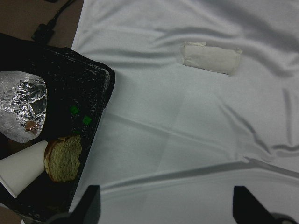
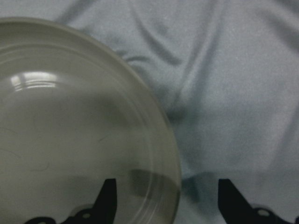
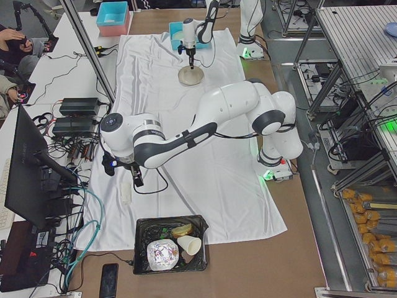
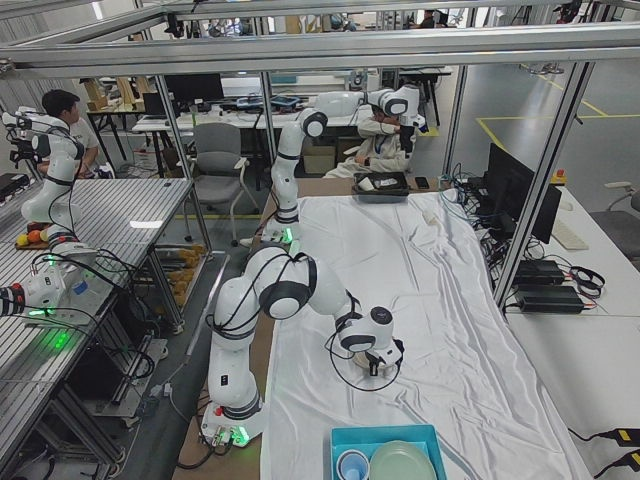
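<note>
My left gripper hangs open above the white cloth, empty. Beside it in the left wrist view is a black tray [image 1: 93,79] holding a foil-covered item [image 1: 18,102], a white cup [image 1: 21,168] and a bread piece [image 1: 63,158]. A pale paper strip [image 1: 210,57] lies on the cloth. In the right wrist view my right gripper is open over the rim of a beige plate [image 2: 74,116], one fingertip over the plate and the other over cloth.
A blue bin [image 4: 345,440] with a green plate and cup stands at the far end beside the right arm. A monitor [image 3: 25,174] and cables line one long side. The cloth's middle is clear.
</note>
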